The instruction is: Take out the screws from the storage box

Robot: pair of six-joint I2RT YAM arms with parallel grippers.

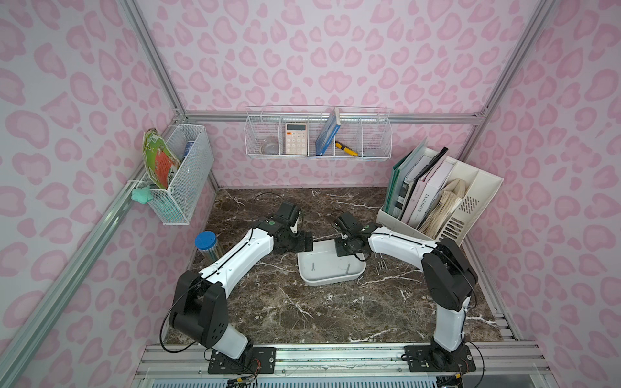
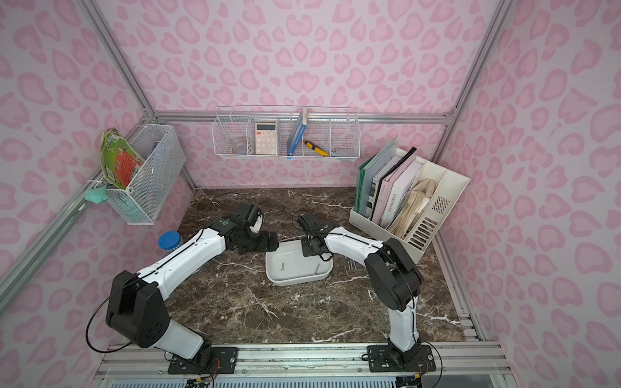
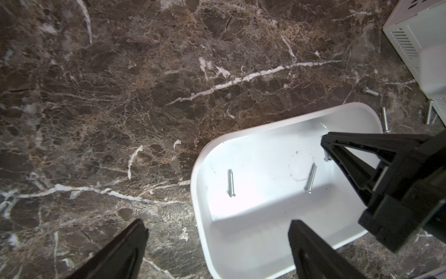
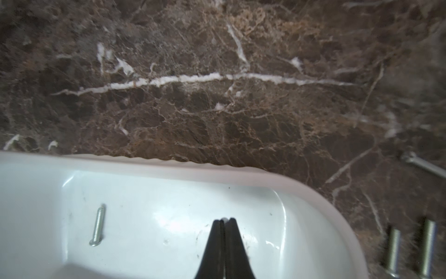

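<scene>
The white storage box [image 3: 274, 130] holds a screw [image 3: 231, 183] toward its left and another screw [image 3: 311, 177] toward the middle in the left wrist view. My right gripper is shut, low inside the box, with another screw [image 3: 327, 157] partly visible at its tips, mostly hidden; I cannot tell that it is held. Several screws lie on the table outside, right of the box. My left gripper stands open above the box's left side, nothing between its fingers.
A white file holder with books [image 1: 440, 200] stands at the back right. A blue-lidded jar [image 1: 207, 242] is at the left. Wire baskets [image 1: 362, 139] hang on the walls. The front of the marble table [image 1: 304, 323] is clear.
</scene>
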